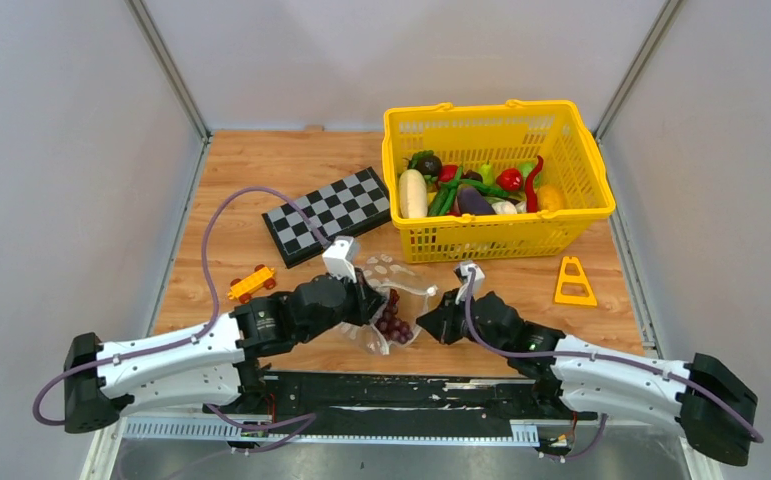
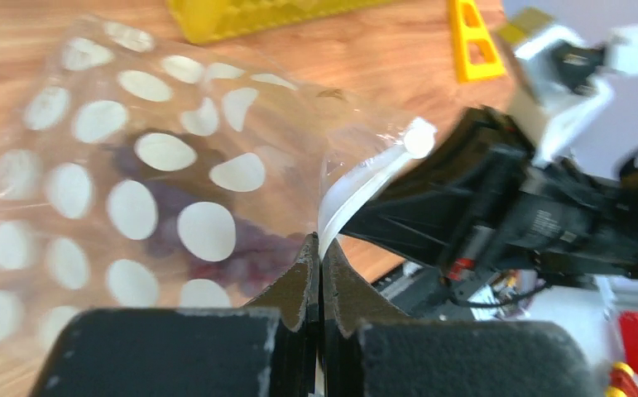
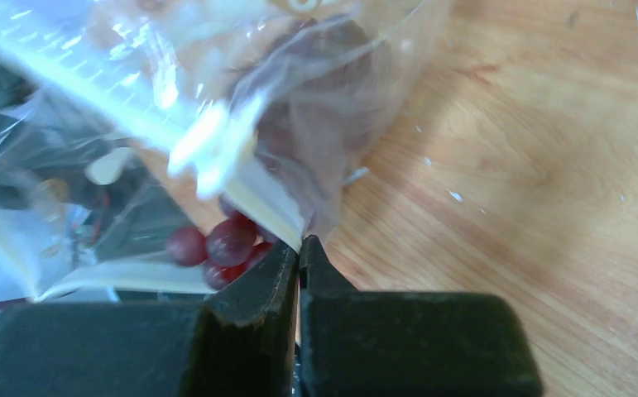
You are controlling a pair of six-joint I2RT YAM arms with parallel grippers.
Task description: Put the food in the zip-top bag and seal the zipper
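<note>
A clear zip top bag (image 2: 162, 151) with white dots lies between my two grippers, its mouth facing the front. Dark red grapes (image 3: 231, 241) are inside, also visible in the top view near the bag's opening. My left gripper is shut on the bag's white zipper edge (image 2: 357, 184), which runs up from its fingertips. On the right side of the mouth, my right gripper is shut on the thin bag rim (image 3: 267, 197). A white end piece (image 3: 209, 149) of the zipper shows above it.
Behind the bag stands a yellow basket (image 1: 506, 240) of toy vegetables. A checkered board (image 1: 328, 215) and a small orange toy car (image 1: 252, 284) lie at the left. The yellow frame piece (image 1: 574, 283) lies at the right. Table between it and the right arm is bare.
</note>
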